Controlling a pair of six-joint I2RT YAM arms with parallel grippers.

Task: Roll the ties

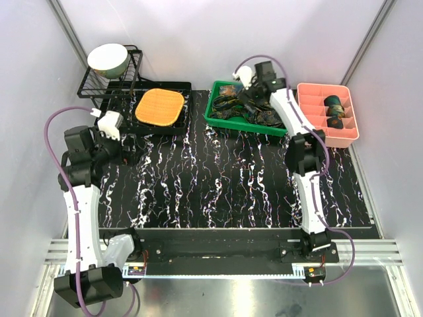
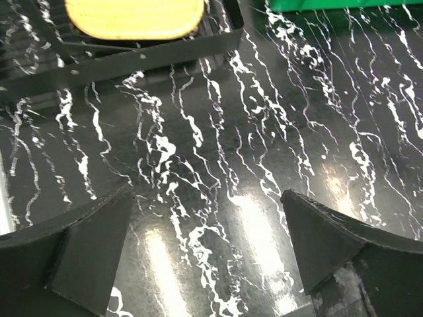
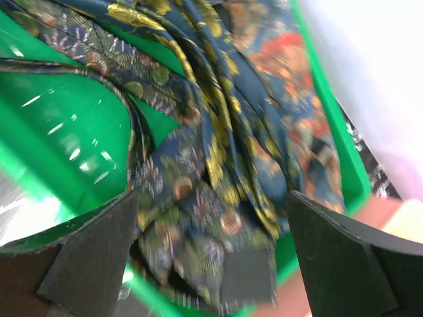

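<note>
A green tray (image 1: 236, 123) at the back centre holds several patterned ties, dark, gold and floral, lying loose and overlapping (image 3: 172, 165). My right gripper (image 1: 254, 92) hangs over them, open, its fingers blurred in the top view. In the right wrist view the ties lie below and between the open fingers. My left gripper (image 1: 122, 153) is at the left side of the table, open over bare marble, with nothing between its fingers. A pink compartment box (image 1: 342, 132) on the right holds dark rolled ties (image 1: 334, 109).
A black rack (image 1: 178, 129) at the back left holds an orange tray (image 1: 158, 105), with a white bowl (image 1: 108, 58) on the upper shelf. The middle and front of the marble table (image 1: 205, 185) are clear. Walls bound both sides and the back.
</note>
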